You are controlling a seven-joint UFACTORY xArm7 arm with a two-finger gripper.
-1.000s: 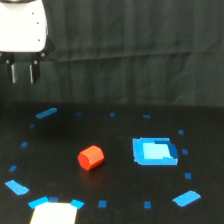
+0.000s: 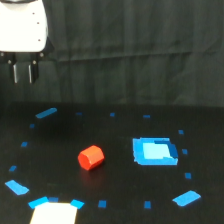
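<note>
A white gripper [image 2: 23, 73] hangs at the upper left, high above the dark table [image 2: 120, 190], its two dark fingers pointing down and apart, with nothing seen between them. A red block [image 2: 90, 157] lies left of the middle of the table. To its right is a blue taped square [image 2: 139, 151] with a pale centre.
Short strips and dots of blue tape mark the table. A cream square [image 2: 53, 214] with blue tape around it sits at the front left, cut off by the frame. A dark curtain [image 2: 130, 50] stands behind. The table around the red block is clear.
</note>
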